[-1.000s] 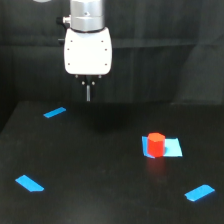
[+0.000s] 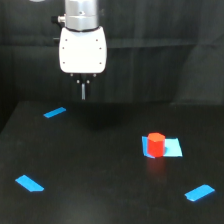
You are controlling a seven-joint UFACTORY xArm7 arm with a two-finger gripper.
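A red block [image 2: 156, 145] with a hexagonal outline sits at the right of the dark table, in front of or on pale blue pieces [image 2: 173, 147]. High up at the back left hangs my gripper [image 2: 83, 91], beneath its white housing [image 2: 83, 51]. Its slim tip points down, well clear of the table and far from the block. Nothing shows held at the tip. It is too small to tell whether the fingers are apart or together.
Blue tape strips lie at the back left [image 2: 55, 112], front left [image 2: 29, 184] and front right [image 2: 200, 192]. Black curtain closes off the back. The table's middle and left are otherwise clear.
My gripper has shifted slightly to the left and a little higher. The red block and the blue strips have stayed in place.
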